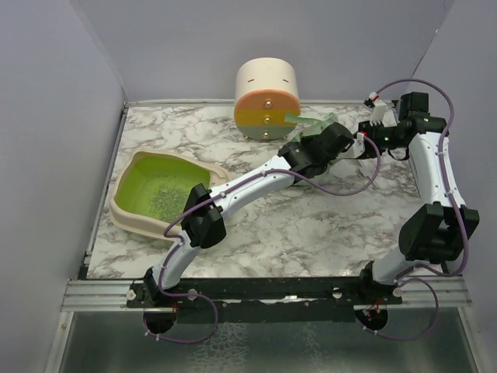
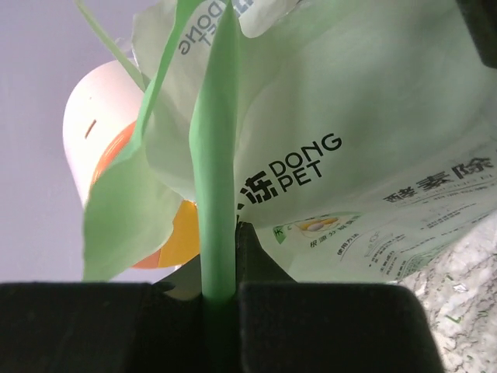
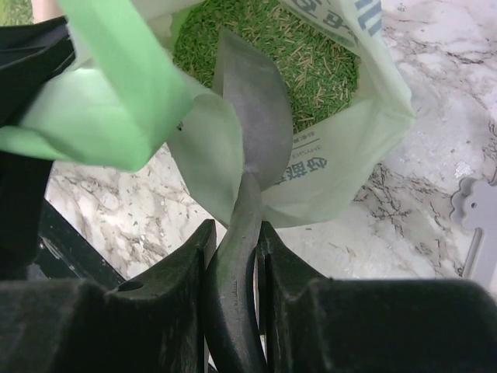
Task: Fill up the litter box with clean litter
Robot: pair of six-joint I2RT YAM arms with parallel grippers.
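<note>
The green litter bag is open at the top, showing green pellets (image 3: 318, 78) inside in the right wrist view. My left gripper is shut on a green strip at the bag's top. My right gripper holds a long grey scoop (image 3: 256, 128) between its part-open or closing fingers; the scoop's blade sits in the bag's mouth over the pellets. The litter box (image 1: 132, 194), with a green interior and some pellets in it, stands on the left of the table in the top view.
A cream cylinder (image 1: 264, 85) with an orange front stands behind the bag. A flat grey tool (image 3: 474, 210) lies on the marble to the right. The front middle of the table (image 1: 303, 233) is clear.
</note>
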